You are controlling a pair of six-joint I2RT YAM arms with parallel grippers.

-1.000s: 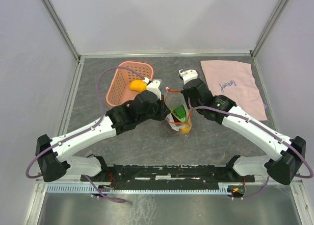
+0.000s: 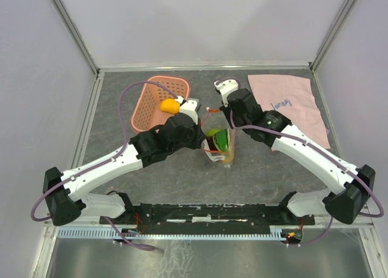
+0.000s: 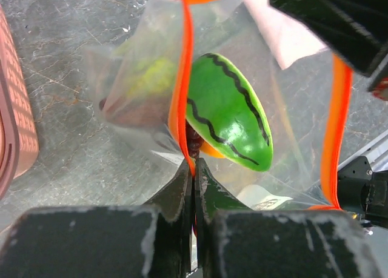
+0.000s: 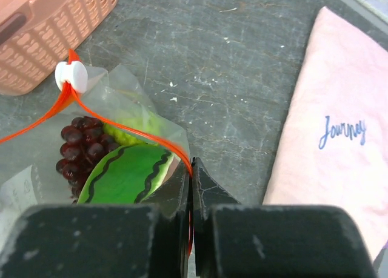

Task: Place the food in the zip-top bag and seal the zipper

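Note:
The zip top bag (image 2: 218, 154) stands between my grippers, holding a green striped food piece (image 3: 227, 111), dark grapes (image 4: 76, 148) and a yellow-green item (image 4: 124, 126). My left gripper is shut on one side of the bag's orange-edged opening. My right gripper is shut at the other side, with the orange edge running into its fingertips. A white slider (image 4: 71, 77) sits on the zipper in the right wrist view.
A pink basket (image 2: 145, 105) with a yellow item (image 2: 170, 105) stands at the back left. A pink cloth bag (image 2: 288, 105) reading "Journey" lies at the right. The front of the work surface is mostly clear.
My right gripper has shifted slightly up and left, pulling its side of the bag along, and the green piece shows more. My left gripper is nearly still.

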